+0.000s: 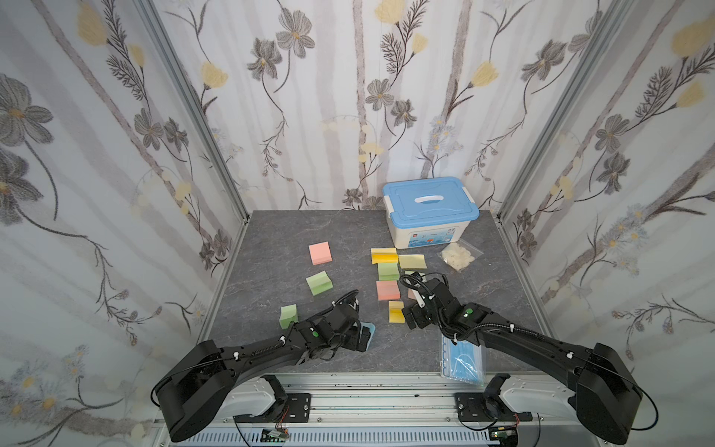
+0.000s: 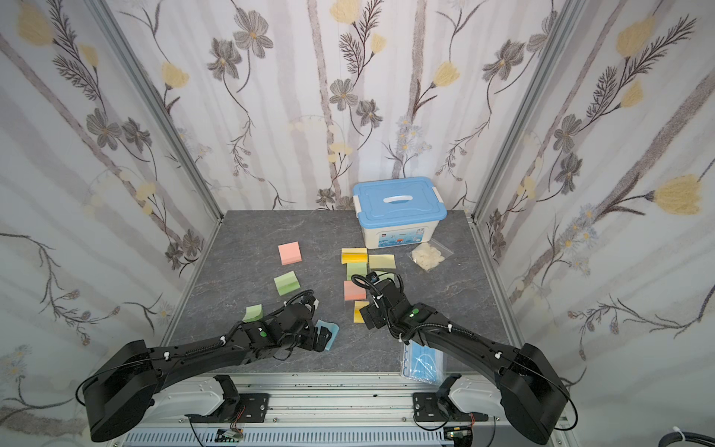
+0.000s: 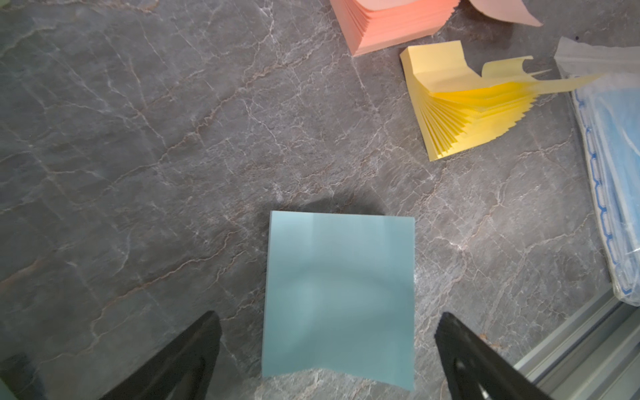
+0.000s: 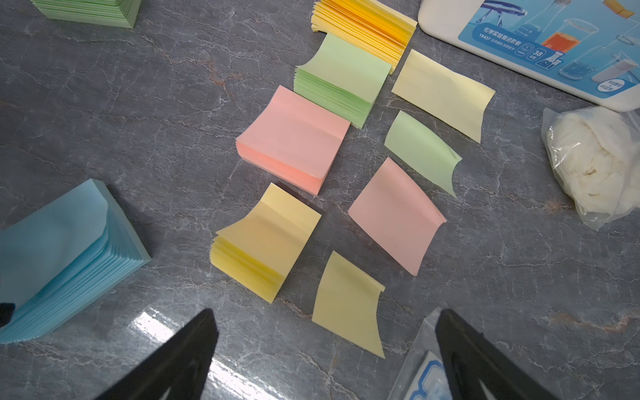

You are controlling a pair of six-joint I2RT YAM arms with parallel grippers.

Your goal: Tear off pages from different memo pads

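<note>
A thick blue memo pad [image 3: 338,293] lies below my left gripper, whose open fingers stand apart on either side of it, not touching. Over the front right, my right gripper hangs open and empty. Beneath it, a column runs back: a yellow pad [image 4: 270,236], a pink pad [image 4: 293,136], a green pad [image 4: 346,73] and an orange-yellow pad [image 4: 366,23]. Single sheets lie to their right: yellow [image 4: 348,303], pink [image 4: 396,213], green [image 4: 421,150] and pale yellow [image 4: 443,93]. Another pink pad [image 1: 320,253] and two green pads [image 1: 319,282] occupy the left side.
A lidded blue-and-white box [image 1: 430,212] stands at the back right, with a clear bag of pale material [image 1: 458,255] beside it. A clear packet with blue contents [image 1: 462,359] lies at the front edge. Bare table [image 1: 260,238] shows at the back left.
</note>
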